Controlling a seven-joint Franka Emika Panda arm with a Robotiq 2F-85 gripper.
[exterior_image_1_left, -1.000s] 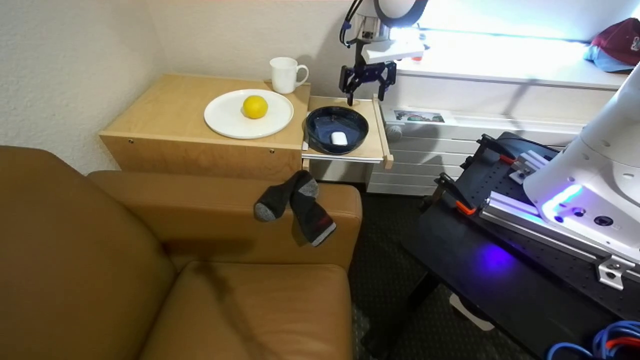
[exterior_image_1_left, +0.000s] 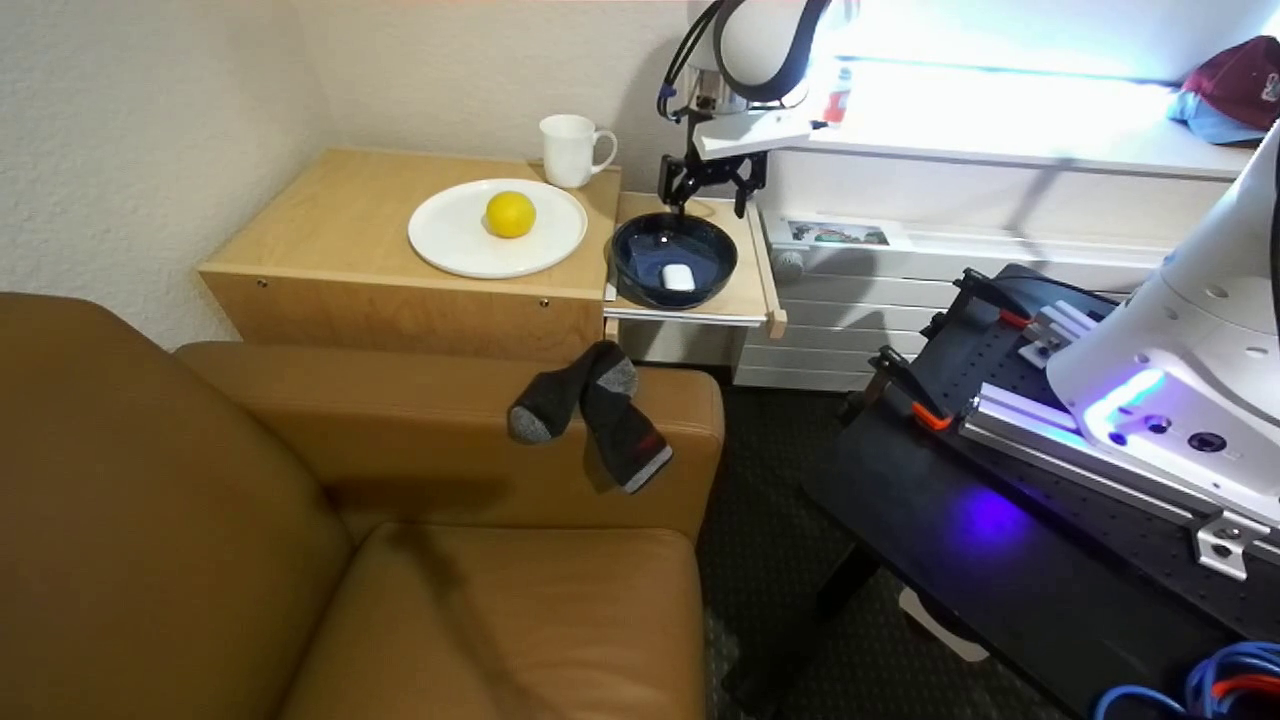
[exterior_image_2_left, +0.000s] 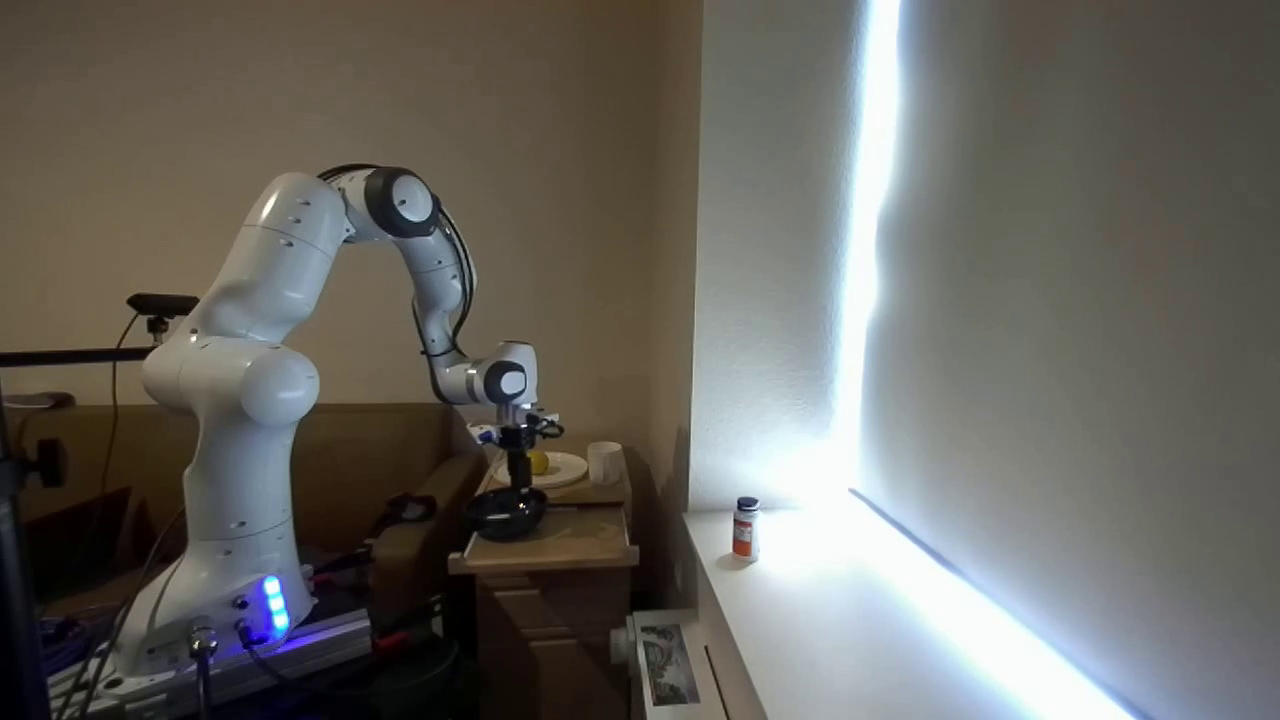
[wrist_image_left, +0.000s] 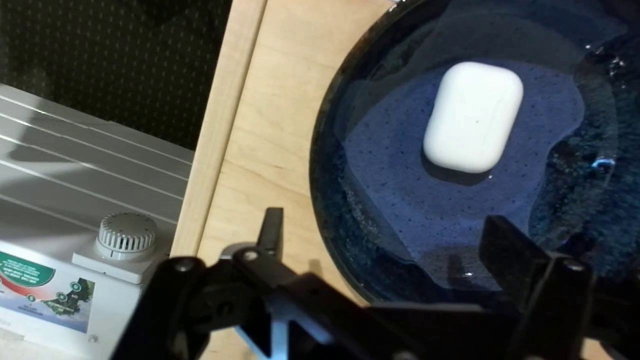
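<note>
A dark blue bowl (exterior_image_1_left: 642, 270) stands on a pulled-out wooden shelf (exterior_image_1_left: 745, 284), holding a white rounded case (exterior_image_1_left: 678, 277). In the wrist view the white case (wrist_image_left: 474, 117) lies flat on the bottom of the bowl (wrist_image_left: 336, 198). My gripper (exterior_image_1_left: 710, 214) hangs at the bowl's far rim, its fingers wide apart and nothing between them. Seen from the wrist, the gripper has one finger over the bowl and the other outside its rim, over the wood; the case lies clear of both. From the side, the gripper (exterior_image_2_left: 519, 486) reaches down to the bowl (exterior_image_2_left: 486, 516).
A white plate (exterior_image_1_left: 450, 246) with a yellow ball (exterior_image_1_left: 511, 214) and a white mug (exterior_image_1_left: 566, 151) stand on the cabinet top left of the bowl. Dark socks (exterior_image_1_left: 624, 432) lie on the sofa arm. A radiator (exterior_image_1_left: 936, 258) is to the right, below the windowsill.
In exterior view 1 my gripper has shifted left and a little lower, closer to the bowl's far rim. The bowl and the white case have stayed put.
</note>
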